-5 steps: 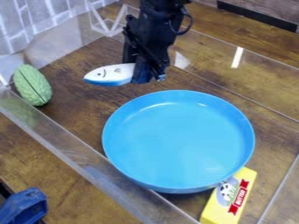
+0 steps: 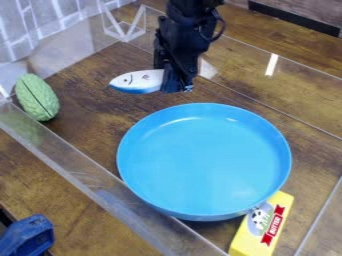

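My black gripper (image 2: 175, 72) is in the upper middle, shut on a white-and-blue fish-shaped toy (image 2: 138, 81), which it holds behind the large blue plate (image 2: 201, 160). The fish's nose points left, and its right end is partly hidden by the gripper.
A green, ridged vegetable-like object (image 2: 36, 97) lies at the left. A yellow carton (image 2: 261, 226) with a cow print is at the lower right, beside the plate. A blue object (image 2: 26, 237) is at the lower left. The wooden surface (image 2: 274, 95) is bare at the upper right.
My gripper, with the fish in it, has moved to the right and slightly up. The plate and other objects are where they were.
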